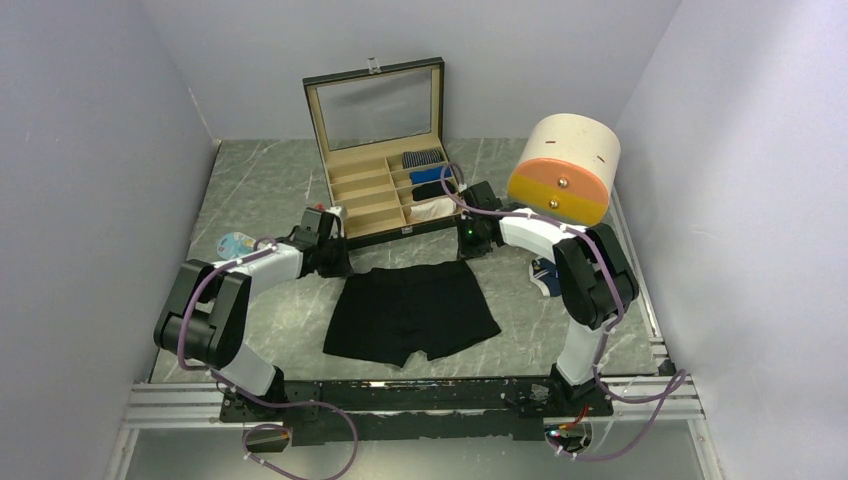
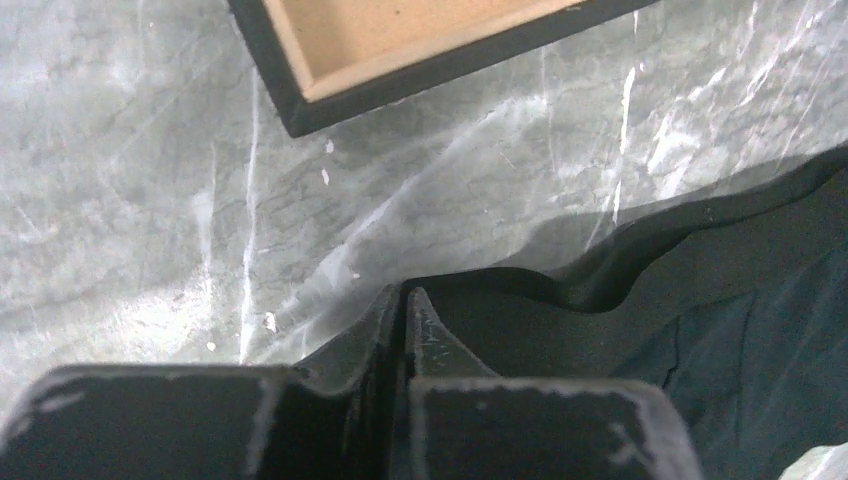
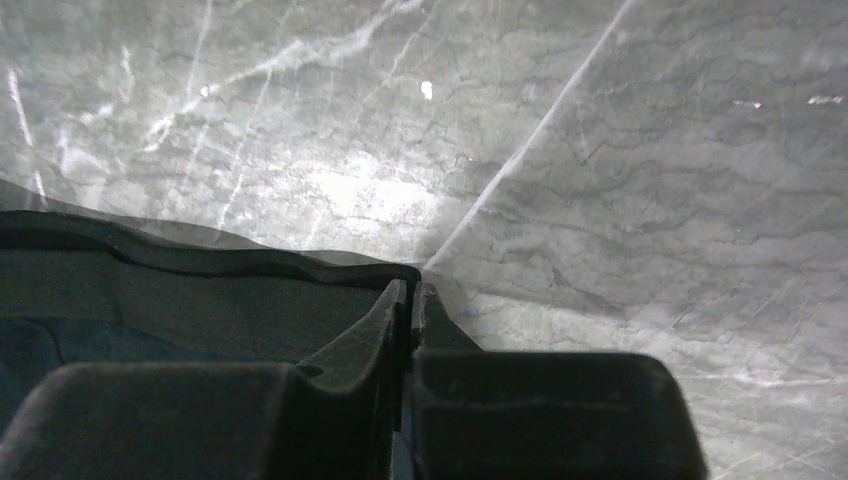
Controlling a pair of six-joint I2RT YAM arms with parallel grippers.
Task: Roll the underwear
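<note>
Black underwear (image 1: 405,305) lies spread on the grey marbled table, legs toward the front and waistband at the back. My left gripper is shut on the left corner of the waistband. At its right corner, my right gripper is shut on the waistband too. Between the two, the waistband (image 2: 590,320) is rippled and casts a shadow, standing a little off the table. In the right wrist view the waistband (image 3: 220,290) runs off to the left.
Behind the underwear stands an open organizer box (image 1: 375,195) with several rolled garments in its right compartments. An orange-fronted white container (image 1: 565,165) is at the back right. A blue-and-white item (image 1: 545,276) lies right, another light-blue one (image 1: 235,246) left.
</note>
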